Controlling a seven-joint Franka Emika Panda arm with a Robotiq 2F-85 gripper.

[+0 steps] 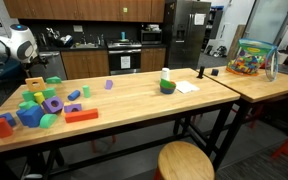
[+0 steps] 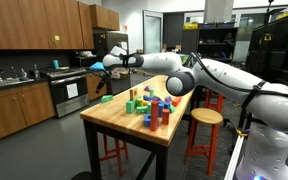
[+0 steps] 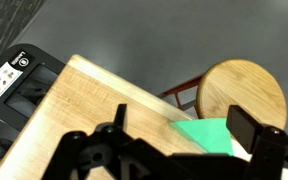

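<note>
My gripper stands open with nothing between its fingers, above the table in the wrist view. Below it, close to the right-hand finger, a green block lies near the table edge, partly hidden by that finger. In exterior view 2 the gripper hangs well above a green block at the table's end. Exterior view 1 has the gripper at the far left, over the cluster of coloured blocks; its fingers are too small there to make out.
Several blocks crowd the left of the wooden table, among them a red bar and a purple ring. A green bowl and white paper lie farther right. A round stool stands in front. The table's middle is mostly clear.
</note>
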